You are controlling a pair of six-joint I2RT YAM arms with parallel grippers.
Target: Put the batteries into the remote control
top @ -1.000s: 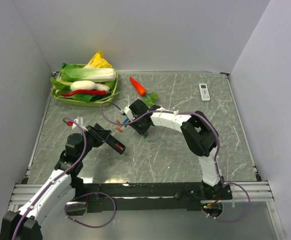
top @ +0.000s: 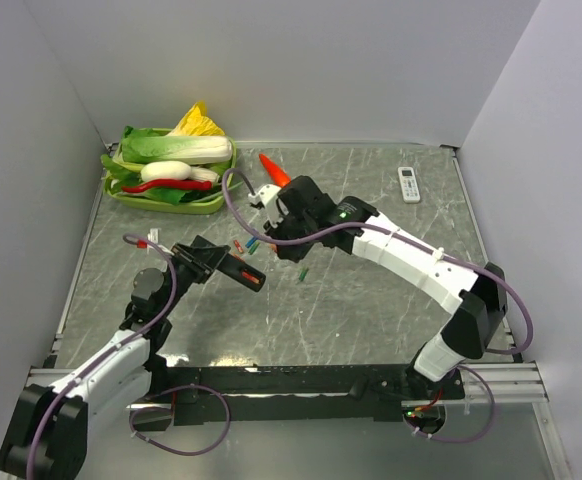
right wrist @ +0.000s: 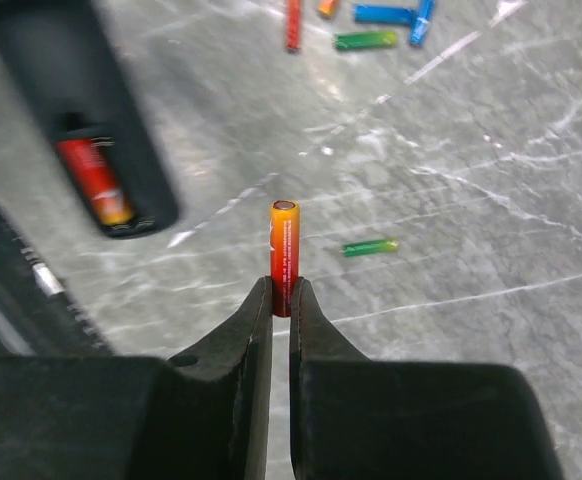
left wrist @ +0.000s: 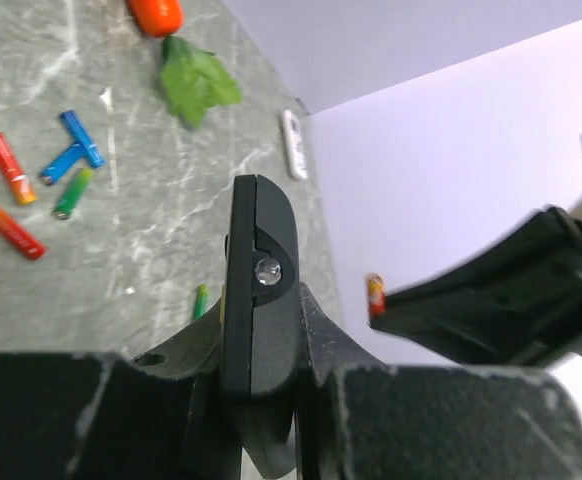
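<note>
My left gripper point(top: 207, 256) is shut on the black remote control point(top: 239, 270), held at the left of the table; its open compartment shows a red-orange battery point(right wrist: 93, 176) inside in the right wrist view. My right gripper is shut on an orange-red battery point(right wrist: 283, 240), held upright-looking at its tips, above and right of the remote. Loose batteries lie on the table: blue point(right wrist: 381, 14), green point(right wrist: 364, 40), red point(right wrist: 293, 22), and a smaller green one point(right wrist: 369, 247) lower down.
A basket of vegetables point(top: 171, 199) stands at back left. A carrot point(top: 272, 169) lies at the back, with a leaf beside it in the left wrist view. A white remote point(top: 409, 184) lies at back right. The right of the table is largely clear.
My right arm has risen and extended, lifting a battery off the table between its fingers. My left gripper with the remote has risen and shifted slightly right.
</note>
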